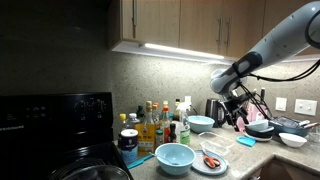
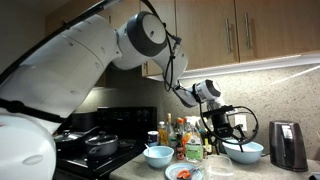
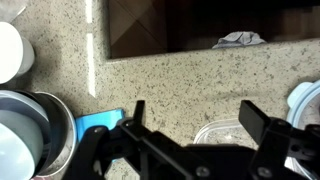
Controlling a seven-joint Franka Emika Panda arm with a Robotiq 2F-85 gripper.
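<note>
My gripper is open above the counter, with nothing between its fingers. In exterior view 1 it hangs over the right part of the counter. Beneath it in the wrist view lies a bright blue flat item [image 3: 98, 135], partly hidden by the gripper, and a clear container or lid [image 3: 225, 132]. Stacked bowls [image 3: 18, 145] and a separate white bowl [image 3: 10, 52] stand at the left of that view. A pale plate [image 3: 297, 103] shows at the right edge. Light blue bowls [image 1: 175, 158] [image 1: 201, 124] are on the counter.
Several bottles [image 1: 153, 127] crowd the back beside the black stove [image 1: 60, 115]. A dark kettle [image 2: 287, 147] stands near the wall. A dish rack [image 1: 290, 127] fills the right end. Bare counter [image 3: 170, 75] runs along the front edge.
</note>
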